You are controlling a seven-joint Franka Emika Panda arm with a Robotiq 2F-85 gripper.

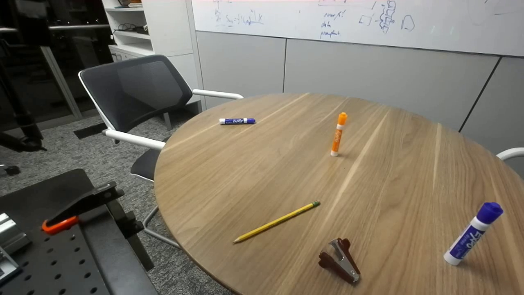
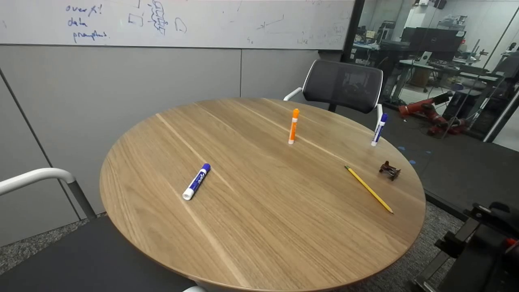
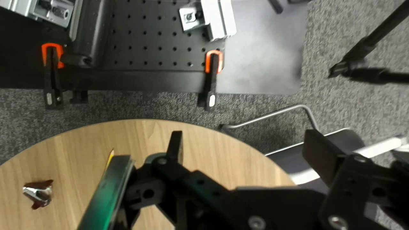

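Observation:
In the wrist view my gripper stands open, its two dark fingers wide apart with nothing between them. It hangs above the near edge of the round wooden table [image 2: 272, 219]. On the tabletop an orange marker [image 1: 337, 135] stands upright near the middle. One blue marker [image 1: 237, 121] lies flat on its side. Another blue marker [image 1: 471, 236] stands on end, cap up. A yellow pencil [image 1: 277, 222] lies near a brown staple remover [image 1: 341, 260]. Gripper parts hide most of the pencil [image 3: 111, 156] in the wrist view; the staple remover [image 3: 39, 193] shows at lower left.
A black perforated bench [image 3: 153, 49] with orange-tipped clamps [image 3: 213, 61] sits across a carpeted gap from the table. One chair [image 1: 137, 93] is at the table's side and another [image 2: 343, 85] beyond it. Much of the tabletop between the objects is bare.

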